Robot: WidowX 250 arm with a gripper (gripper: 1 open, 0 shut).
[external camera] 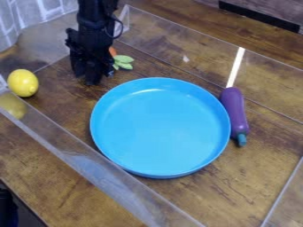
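Observation:
My black gripper (pixel 92 64) is low over the wooden floor of a clear-walled tray at the back left, its fingers dark and hard to make out. Beside and behind it lies an orange carrot-like object with pale green leaves (pixel 123 61), partly hidden by the gripper. Whether the fingers are shut on anything cannot be seen.
A large blue plate (pixel 159 126) fills the middle. A yellow lemon (pixel 23 82) sits at the left by the transparent wall (pixel 89 168). A purple eggplant toy (pixel 233 115) with a blue-green stem lies right of the plate. Bare wood is free at upper right.

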